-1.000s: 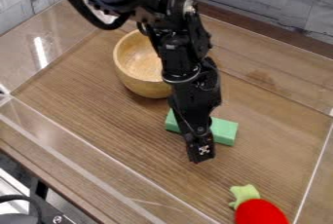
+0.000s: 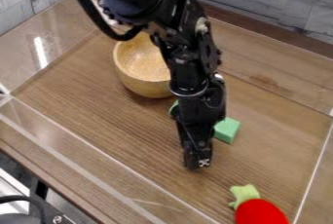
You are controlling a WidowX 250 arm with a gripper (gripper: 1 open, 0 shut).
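My black gripper [image 2: 198, 150] hangs low over the wooden table in the middle of the view, in front of a green block [image 2: 225, 130] that it partly hides. Whether the fingers are open or shut is hard to see. A wooden bowl [image 2: 134, 69] stands behind the arm, to its left.
A red object with a pale green top [image 2: 262, 214] lies at the front right. The table [image 2: 81, 128] is clear on the left and at the back right. Whitish walls line the back.
The gripper has moved slightly toward the front, now covering more of the green block's left part. The red object and bowl have stayed put.
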